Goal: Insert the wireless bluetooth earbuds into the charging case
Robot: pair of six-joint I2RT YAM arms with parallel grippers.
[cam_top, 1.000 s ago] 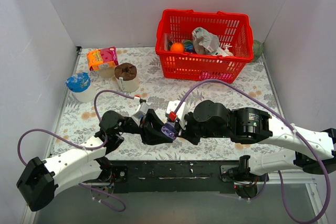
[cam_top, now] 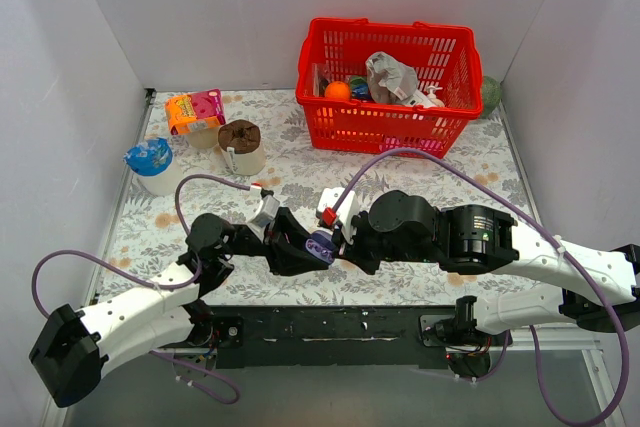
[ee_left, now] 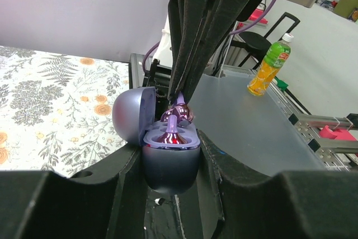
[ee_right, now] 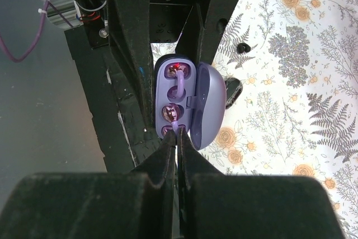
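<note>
My left gripper is shut on the lavender charging case, whose lid stands open. Two shiny purple earbuds are at the case. In the right wrist view, one earbud sits at the far end, with a red light by its head. The second earbud is at the nearer end, its head over or in its hollow; how deep is unclear. My right gripper is shut, its tips at this earbud's stem. Whether the stem is between them does not show clearly.
A red basket with several items stands at the back. Containers, one with a blue cover and one with a brown top, are at the back left, near a snack packet. The patterned tabletop between is free.
Both arms hold nearly still over the table's front part. The case has shifted or tilted only very slightly between them.
</note>
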